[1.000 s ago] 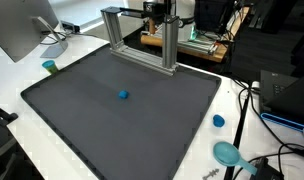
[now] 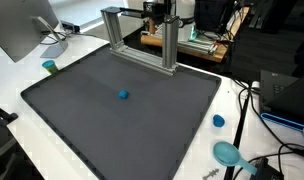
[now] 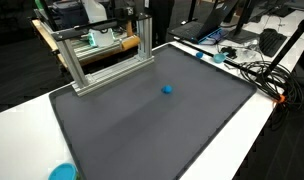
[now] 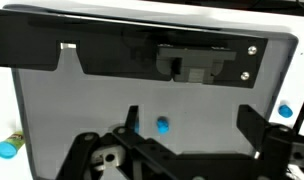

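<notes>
My gripper stands open at the bottom of the wrist view, its two dark fingers wide apart with nothing between them. Within the gap, on the grey board below, shows a small blue piece (image 4: 162, 125), with another bit of blue beside it that is partly hidden by the gripper. Exterior view 1 has a small blue piece (image 2: 123, 94) on the board, and exterior view 2 shows a blue piece (image 3: 167, 89) there too. I cannot clearly make out the gripper in either exterior view.
A metal frame (image 2: 169, 69) stands at one edge of the dark grey board (image 2: 112, 125). A blue disc (image 2: 218, 121) and a teal round item (image 2: 228, 154) lie off the board, near cables. A green-and-blue cylinder (image 2: 50, 67) stands beyond the opposite edge. Most of the board is bare.
</notes>
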